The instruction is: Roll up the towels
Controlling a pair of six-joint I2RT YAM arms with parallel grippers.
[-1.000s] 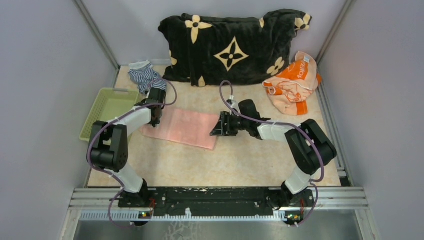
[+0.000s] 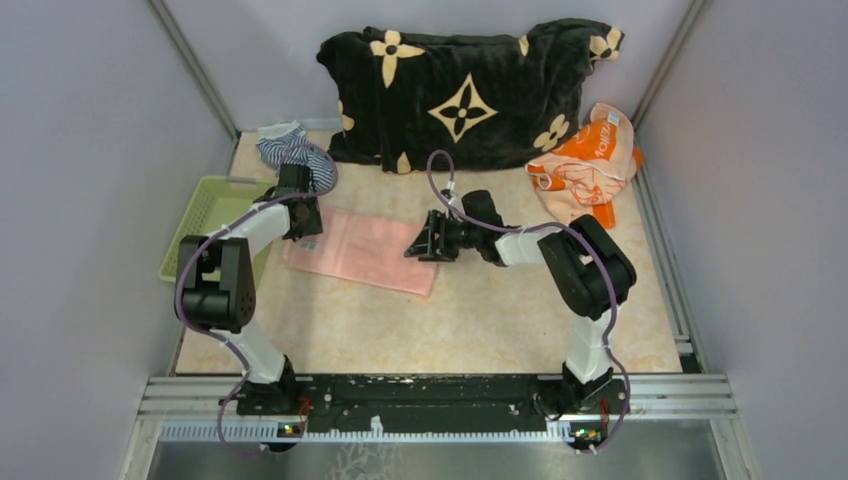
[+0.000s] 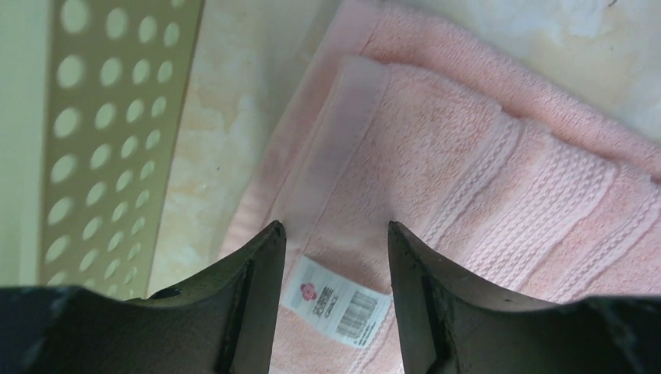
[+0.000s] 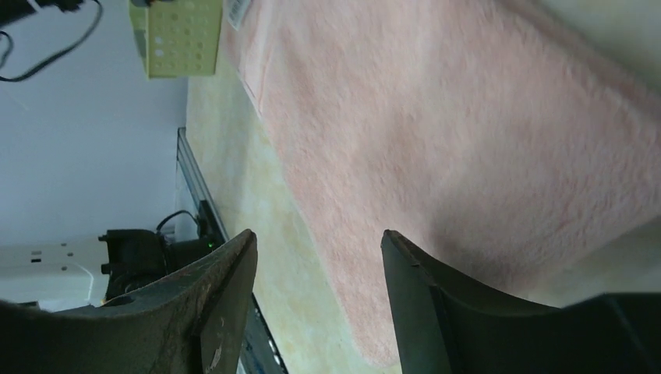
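A pink towel (image 2: 372,251) lies folded into a long strip across the middle-left of the table. Over its left end, where a white barcode label (image 3: 336,301) shows, hangs my left gripper, part open with no cloth visibly pinched between its fingers. My right gripper is open at the towel's right end, one finger (image 4: 417,288) in front of the cloth and the other off its edge. A striped towel (image 2: 297,156) lies crumpled at the back left, and an orange and peach towel (image 2: 590,165) at the back right.
A green perforated basket (image 2: 205,215) stands at the left, close beside the towel's end and under the left arm. A large black patterned cushion or blanket (image 2: 420,95) fills the back. The front and right of the table are clear.
My left gripper has shifted slightly left and back toward the towel's labelled end, uncovering the label. The right gripper has moved left, over the towel's right end.
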